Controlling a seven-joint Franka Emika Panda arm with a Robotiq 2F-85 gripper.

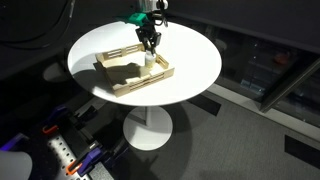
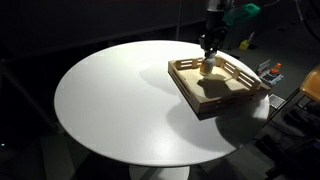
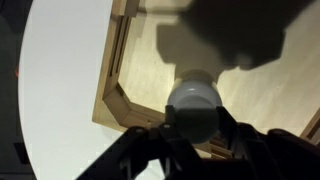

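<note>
Inside a light wooden tray (image 1: 125, 74) with slotted sides, a pale bottle-like container (image 2: 207, 66) stands roughly upright. From above, its round white top (image 3: 194, 97) shows between the dark fingers of my gripper, which is shut on it. In the first exterior view the gripper (image 1: 151, 46) comes down onto the container (image 1: 150, 59) from above, near the tray's far right part. Whether the container's base touches the tray floor cannot be made out.
The tray rests near the edge of a round white table (image 2: 120, 95). Most of the tray floor (image 3: 150, 75) is bare, and a wide stretch of the tabletop is clear. Beyond the table, several coloured items (image 2: 270, 72) sit on another surface.
</note>
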